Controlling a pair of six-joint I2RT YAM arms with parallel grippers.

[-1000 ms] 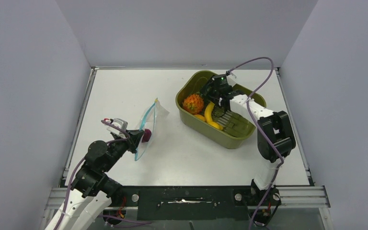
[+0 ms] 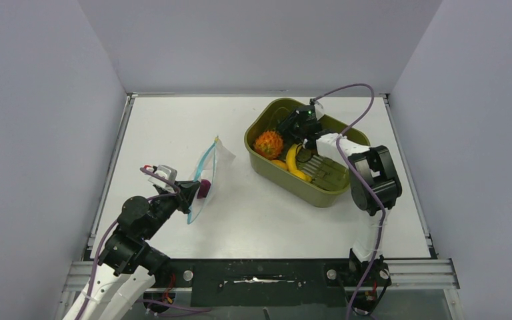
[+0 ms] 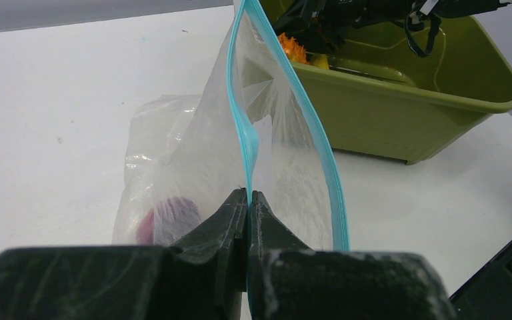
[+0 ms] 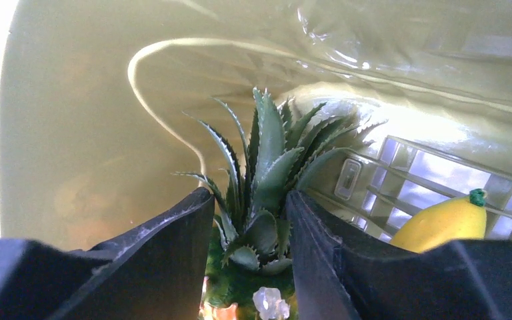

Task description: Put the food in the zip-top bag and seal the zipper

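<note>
The clear zip top bag (image 2: 223,160) stands on the left half of the table, its blue-edged mouth spread apart. One blue edge is pinched by my left gripper, which is shut. A dark purple food item (image 3: 177,219) shows through the film inside the bag. Over in the green bin (image 2: 293,192), my right gripper points down with its fingers part open, one on each side of the green leafy crown of a pineapple-like fruit (image 4: 267,167). Firm contact on the leaves cannot be made out. The fruit's body is mostly hidden below the fingers.
In the bin also lie an orange spiky fruit (image 2: 268,145), a banana (image 2: 291,159) and a yellow fruit (image 4: 443,223) by a clear rack (image 4: 400,183). The bin's walls stand close around my right gripper. Bare table (image 2: 240,223) lies between bag and bin.
Over the bin, my right arm has shifted slightly, its forearm swinging left in the top view. Left arm and bag look unmoved.
</note>
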